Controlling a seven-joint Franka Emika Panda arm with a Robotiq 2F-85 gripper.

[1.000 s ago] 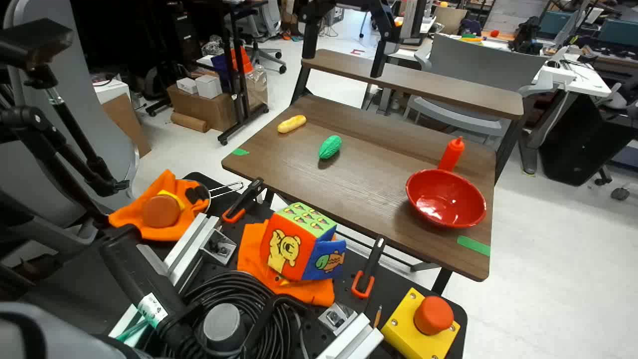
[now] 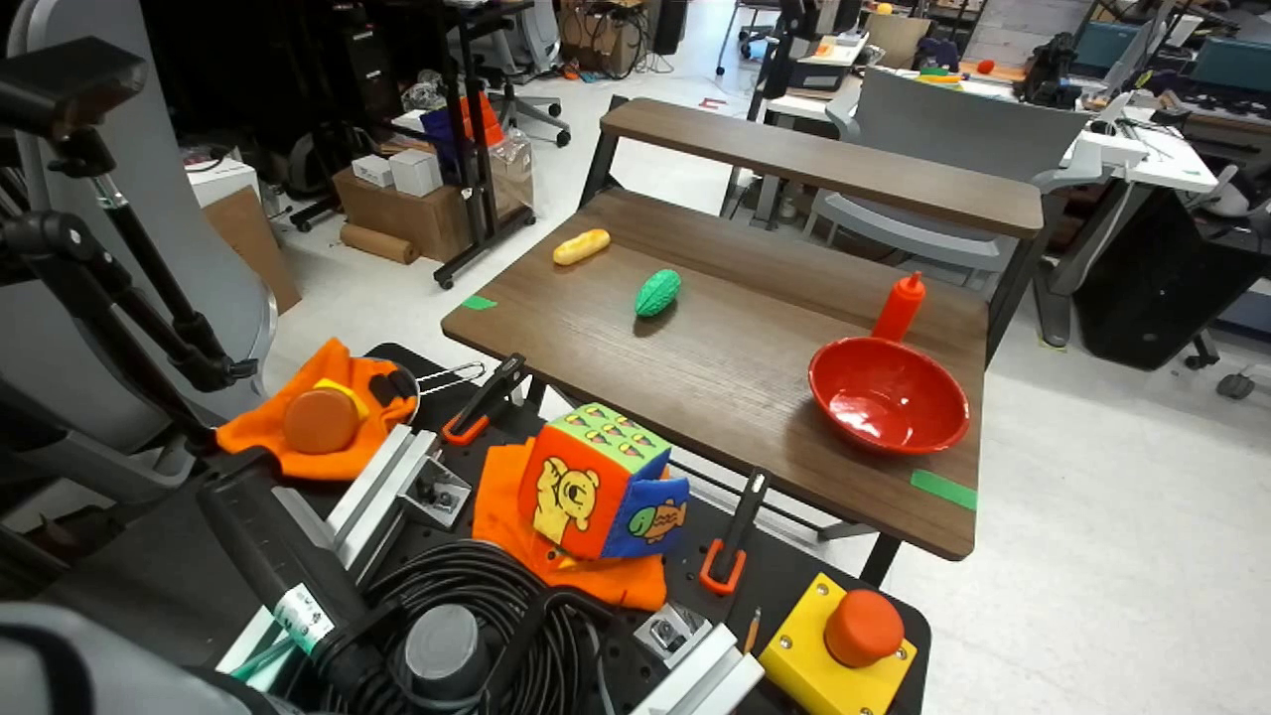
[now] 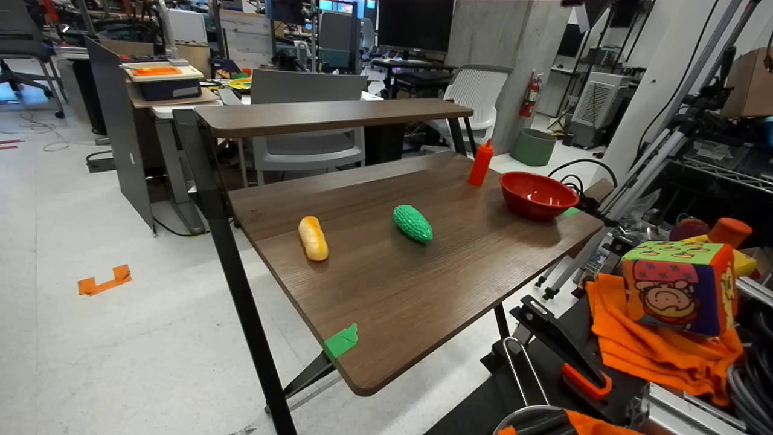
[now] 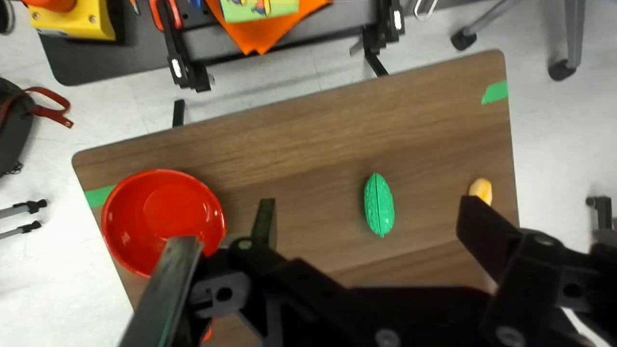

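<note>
On the brown table sits a green ridged toy vegetable (image 2: 657, 292), near the middle in the second exterior view. A yellow bread roll (image 3: 313, 239) lies toward the table's far-left end. The red bowl (image 2: 889, 394), empty inside, stands near the opposite end, with a red squeeze bottle (image 3: 480, 163) upright close by. My gripper is open high above the table, its fingers (image 4: 484, 237) wide apart. Between them, far below, the green vegetable shows in the wrist view; one finger partly covers the bread roll. Most of the bottle is hidden there.
A raised shelf (image 2: 822, 161) runs along the table's back edge. Beside the front edge, a black cart holds a soft picture cube (image 2: 602, 483), clamps (image 2: 736, 530) and a yellow box with a red button (image 2: 840, 643). The table's middle is largely clear.
The objects on the table lie where they were.
</note>
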